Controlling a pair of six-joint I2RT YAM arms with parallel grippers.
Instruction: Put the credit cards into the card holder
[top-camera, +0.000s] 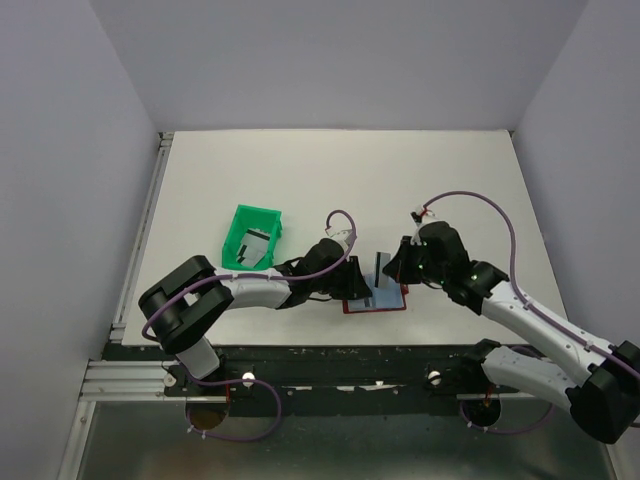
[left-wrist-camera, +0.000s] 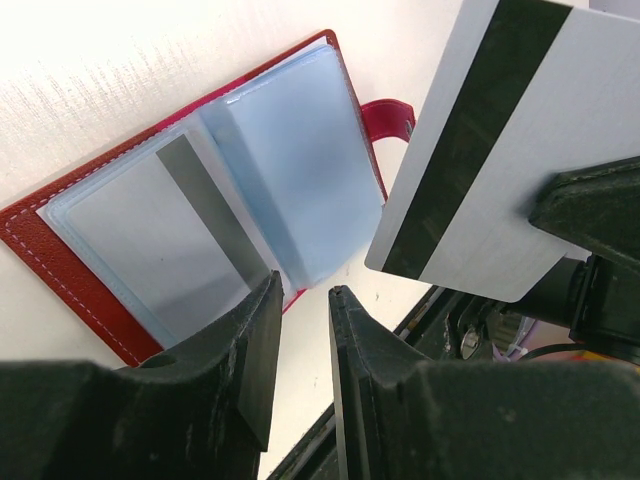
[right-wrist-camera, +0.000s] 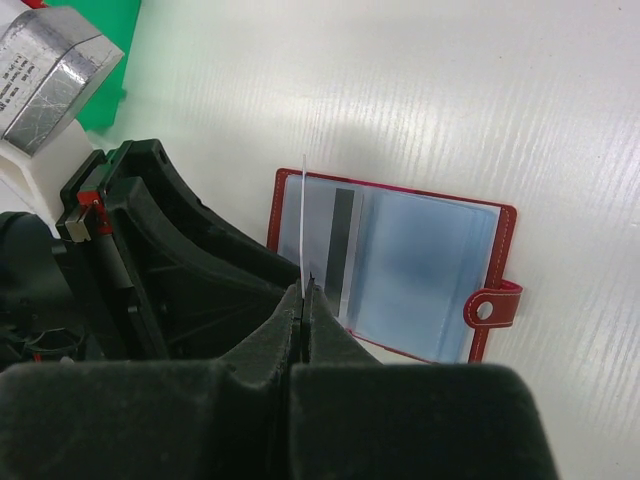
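The red card holder (top-camera: 393, 300) lies unfolded on the table near its front edge, clear sleeves facing up. One grey card with a dark stripe is in a sleeve, also visible in the right wrist view. Above the holder, my right gripper is shut on another striped card (left-wrist-camera: 490, 150), which appears edge-on as a thin white line in its own view. My left gripper hovers low by the holder's pocketed card, its fingers a little apart with nothing between them.
A green basket (top-camera: 239, 226) to the left holds several more cards (top-camera: 255, 247). Behind the holder the white table (top-camera: 340, 170) is bare. Both arms reach in close together over the holder.
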